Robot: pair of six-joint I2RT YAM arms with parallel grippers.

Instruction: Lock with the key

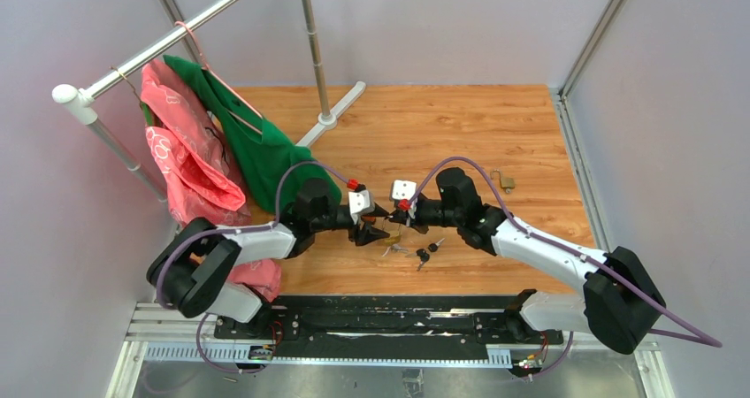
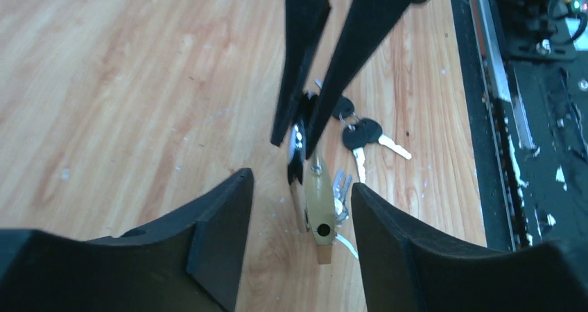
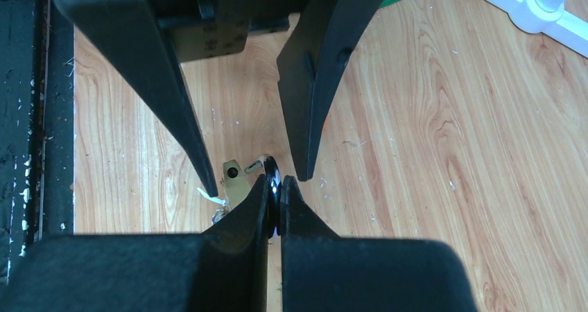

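A brass padlock (image 2: 320,201) hangs in the middle of the left wrist view, with a shiny steel shackle (image 2: 297,137) pinched between the closed fingertips of my right gripper. One end of the shackle runs alongside the brass body; how it sits in the lock cannot be made out. My left gripper stands partly open with its fingers apart, the padlock showing in the gap beyond them and not gripped. Loose keys (image 2: 358,133) with black heads lie on the table past the padlock, and a silver key (image 2: 340,194) shows beside its body.
Another padlock (image 1: 507,183) lies on the table at the right. A garment rack with a green cloth (image 1: 256,133) and a red cloth (image 1: 190,150) stands at the left. The wooden table (image 1: 442,124) is clear towards the back.
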